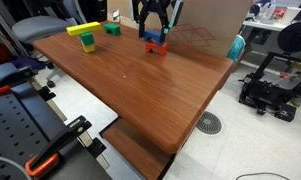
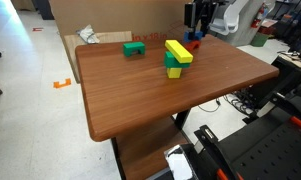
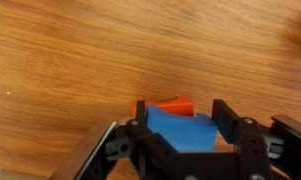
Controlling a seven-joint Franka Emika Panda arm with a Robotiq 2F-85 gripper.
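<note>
In the wrist view, a blue block (image 3: 182,132) sits between the fingers of my gripper, which is shut on it. An orange-red block (image 3: 177,104) shows just beyond it. From the first exterior view, the blue block (image 1: 152,37) appears directly above the orange-red block (image 1: 155,48) near the table's far side. Whether the two blocks touch cannot be told, as the fingers hide part of them. The second exterior view shows my gripper (image 2: 198,28) at the table's far edge, just right of centre, with the red block (image 2: 194,44) low beneath it.
A stack with a long yellow block (image 2: 178,50) on top of a green block (image 2: 177,61) and a smaller yellow block (image 2: 174,72) stands apart. Another green block (image 2: 135,48) lies behind it. The wooden table's (image 1: 170,100) near half is bare.
</note>
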